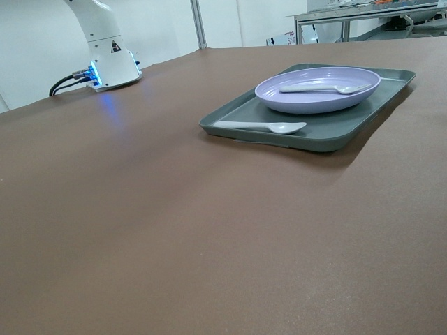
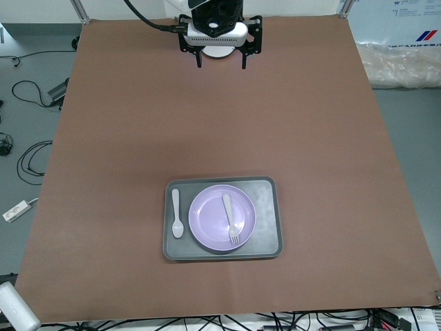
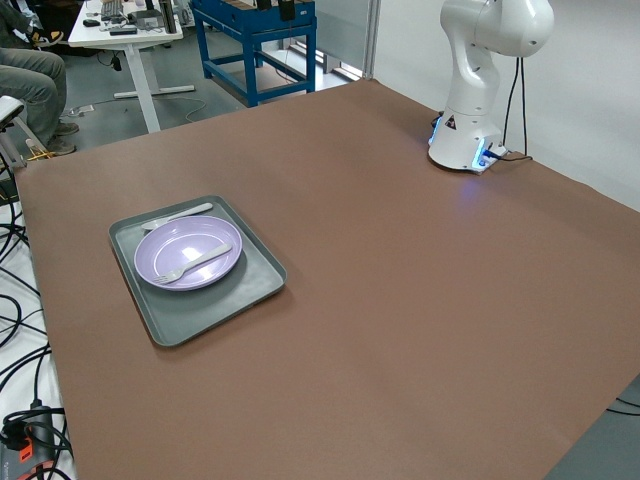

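Note:
A grey tray (image 2: 262,241) lies on the brown table, also seen in the top view (image 1: 328,139) and right view (image 3: 240,300). On it is a lilac plate (image 2: 207,221) with a white fork (image 2: 230,219) lying across it. A white spoon (image 2: 176,217) lies on the tray beside the plate. My gripper (image 2: 221,63) hangs at the far edge of the table in the left view, well away from the tray, its two black fingers apart with nothing seen between them.
The brown table (image 2: 220,124) is otherwise clear. Cables and a power strip (image 2: 17,210) lie outside its edges. A wrapped package (image 2: 400,65) stands beyond the right edge in the left view.

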